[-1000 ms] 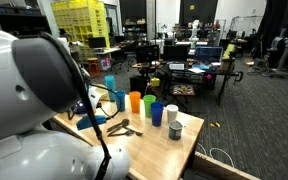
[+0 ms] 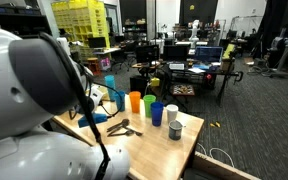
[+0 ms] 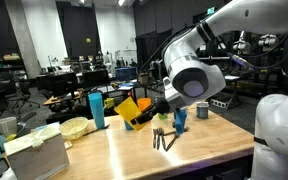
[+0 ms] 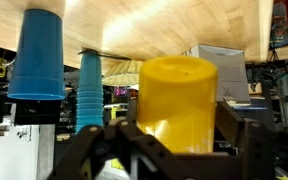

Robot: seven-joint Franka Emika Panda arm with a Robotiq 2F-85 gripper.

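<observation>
An orange-yellow cup fills the middle of the wrist view, between the dark fingers of my gripper. From the side, in exterior view 2, the same cup hangs tilted in front of the arm, off the table, with my gripper at it. The fingers lie on either side of the cup, and their contact with it is largely hidden. In exterior view 1 the big white arm covers the near left, and the gripper is hard to make out there.
Blue cups and a teal stack stand left in the wrist view. A white box and a yellow-rimmed basket occupy the table's left. Dark utensils and a metal mug lie or stand on the table; its near middle is clear.
At the far left of exterior view 1, the gripper end of the arm has shifted slightly. The cups and utensils on the table have stayed where they were.
</observation>
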